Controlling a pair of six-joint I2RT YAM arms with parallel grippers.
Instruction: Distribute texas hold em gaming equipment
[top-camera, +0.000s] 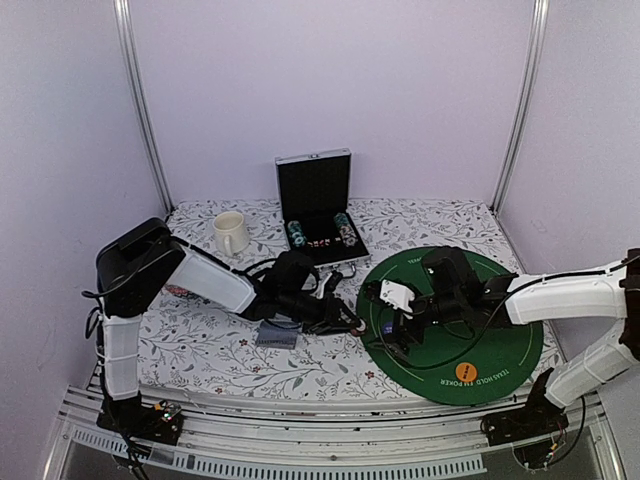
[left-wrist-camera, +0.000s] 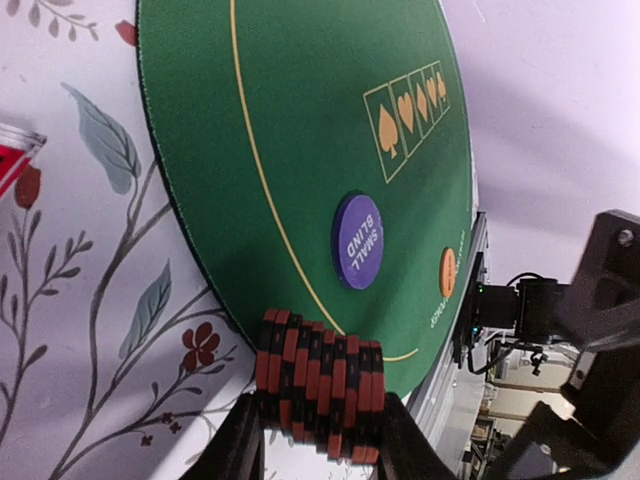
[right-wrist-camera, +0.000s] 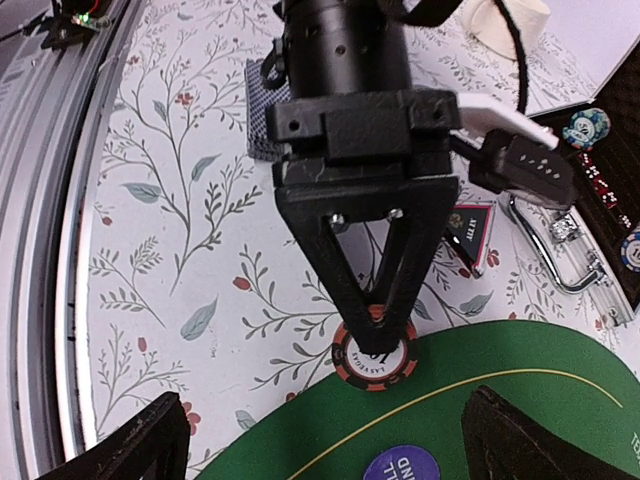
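Note:
A stack of red-and-black chips is clamped in my left gripper (top-camera: 350, 325), at the left edge of the green poker mat (top-camera: 480, 370); the right wrist view shows the top chip face, red-rimmed, below that gripper's tip. My right gripper (top-camera: 390, 335) hangs open over the mat's left part, its two fingers low in its own view. A purple small blind button (left-wrist-camera: 357, 240) and an orange button (top-camera: 465, 371) lie on the mat, near printed card spaces (left-wrist-camera: 405, 120).
The open chip case (top-camera: 313, 190) with chips inside stands at the back centre. A white mug (top-camera: 229, 232) stands back left. A grey item (top-camera: 275, 337) lies front left, partly under my left arm. The front middle of the table is clear.

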